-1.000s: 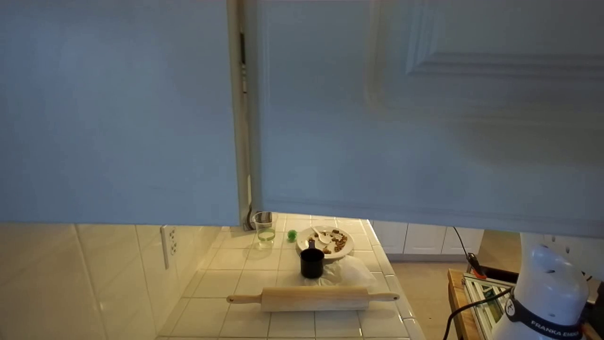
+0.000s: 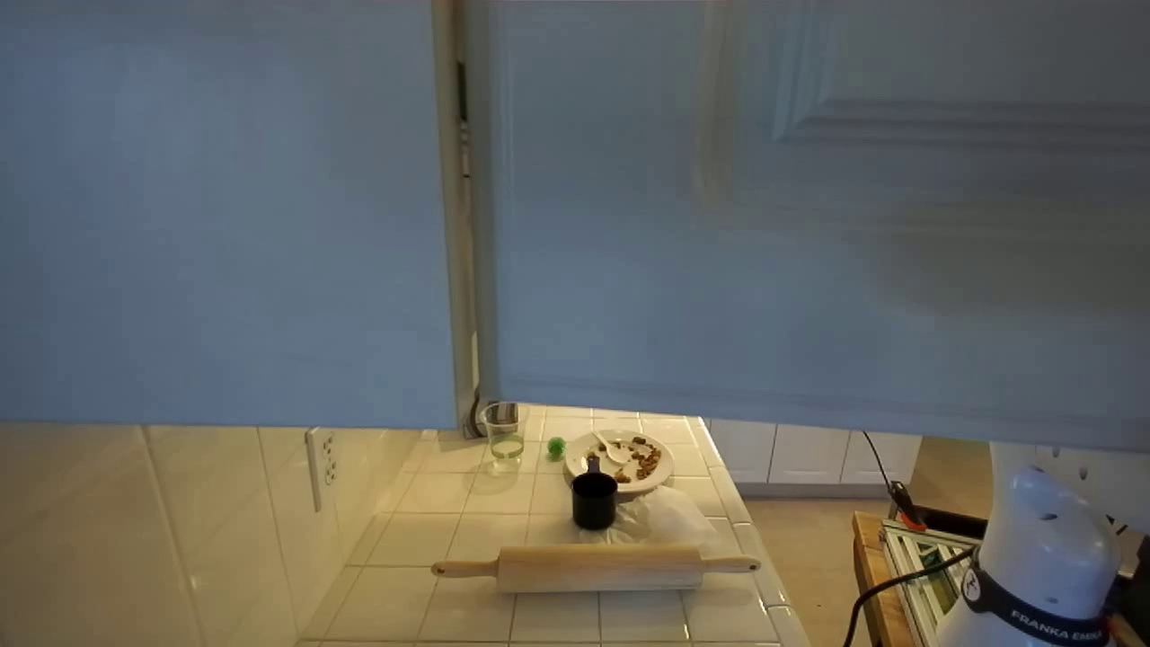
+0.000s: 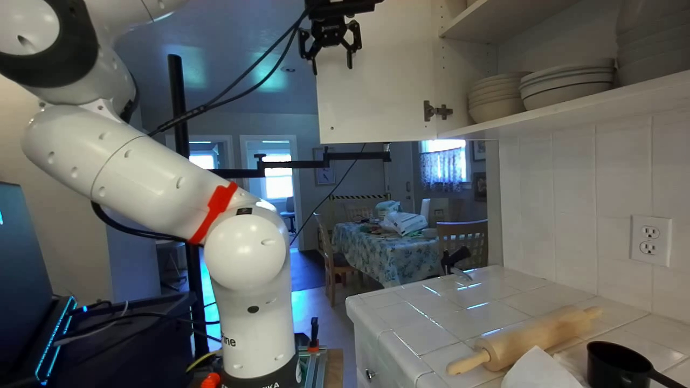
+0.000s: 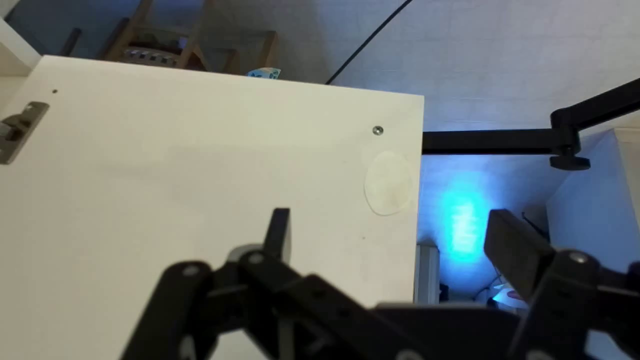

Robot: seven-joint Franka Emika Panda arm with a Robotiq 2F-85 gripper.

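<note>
High up in exterior view 2, my gripper (image 3: 331, 64) is open, its fingers pointing down and nothing between them. Behind it in that view is the inner face of the open cabinet door (image 3: 381, 97). The wrist view shows the same white door (image 4: 240, 156) filling the left and middle, with one finger (image 4: 279, 234) in front of the panel and the other finger (image 4: 510, 252) out past the door's free edge. I cannot tell whether either finger touches the door. In exterior view 1 the door's outer face (image 2: 819, 280) hides my gripper.
Stacked bowls (image 3: 566, 84) stand on the open cabinet's shelf. Below, the tiled counter (image 3: 446, 323) bears a rolling pin (image 3: 533, 339), a black cup (image 3: 618, 365), a plate of food (image 2: 658, 480) and a clear glass (image 2: 503, 440). A black bar (image 4: 492, 142) extends beyond the door edge.
</note>
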